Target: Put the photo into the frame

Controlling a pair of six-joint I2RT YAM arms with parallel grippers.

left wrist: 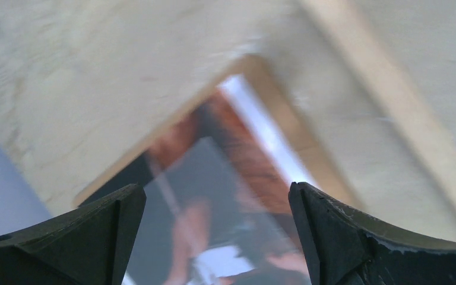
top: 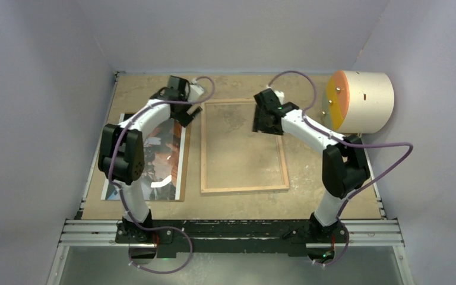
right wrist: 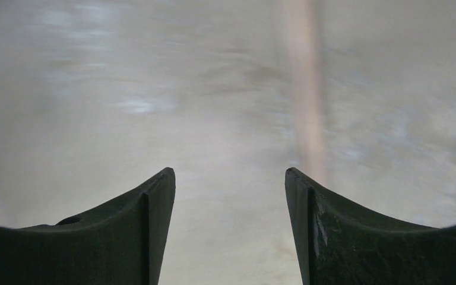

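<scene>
The photo (top: 155, 163) lies on a wooden backing board (top: 181, 178) at the left of the table, partly covered by my left arm. To its right, separated by a narrow gap, the empty wooden frame (top: 243, 190) lies flat, bare table showing inside it. My left gripper is open above the far end of the photo (left wrist: 214, 172), nothing between its fingers. Over the right rail of the frame (right wrist: 306, 89) hangs my right gripper; its fingers stand apart with nothing held. Both wrist views are blurred.
A white drum-shaped container (top: 368, 102) with an orange and yellow front stands at the back right. Clear tabletop (top: 317, 184) extends right of the frame and along the front edge. Grey walls enclose the sides and back.
</scene>
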